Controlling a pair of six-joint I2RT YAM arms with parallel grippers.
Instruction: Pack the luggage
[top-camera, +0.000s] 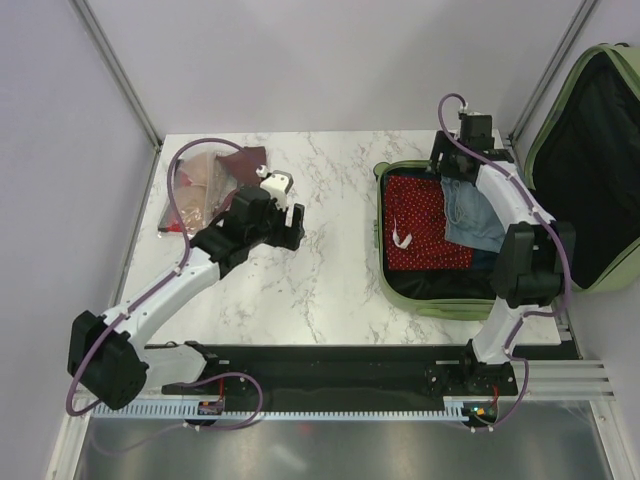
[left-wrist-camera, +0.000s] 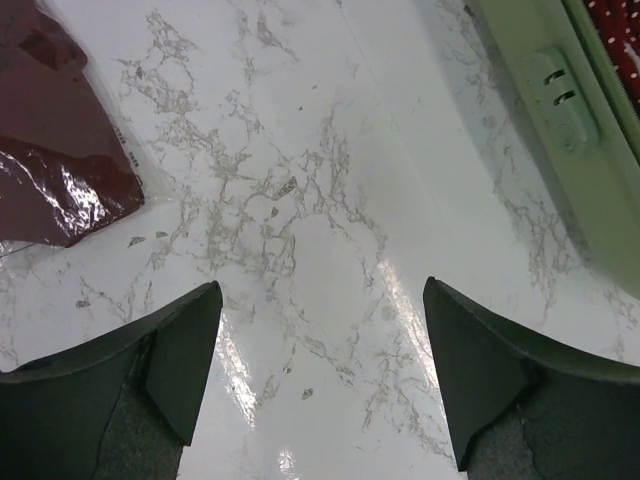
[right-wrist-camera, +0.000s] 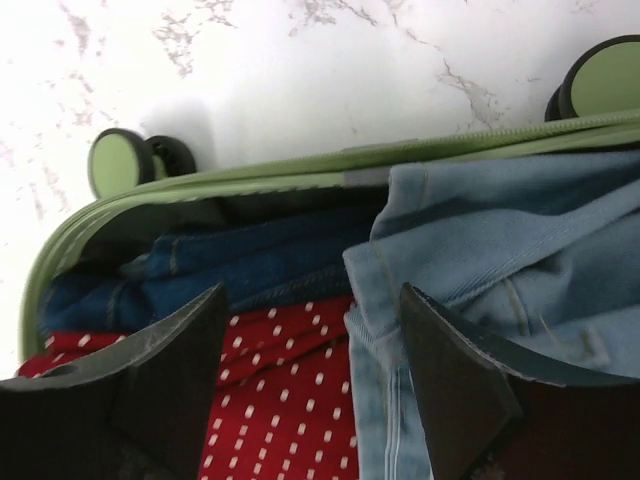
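An open green suitcase (top-camera: 430, 307) on the right holds red polka-dot fabric (top-camera: 420, 240) (right-wrist-camera: 280, 390), folded light-blue denim (top-camera: 470, 225) (right-wrist-camera: 510, 230) and dark blue cloth (right-wrist-camera: 230, 255) along its back wall. My right gripper (top-camera: 445, 155) stands open over the denim at the suitcase's back edge. My left gripper (top-camera: 285, 222) is open and empty over bare table, between the bagged maroon item (left-wrist-camera: 55, 165) and the suitcase. A small white object (top-camera: 402, 238) lies on the red fabric.
Clear bags with pinkish and maroon contents (top-camera: 195, 190) lie at the back left. The suitcase lid (top-camera: 590, 170) stands open on the right. The table's middle (top-camera: 330, 250) is clear.
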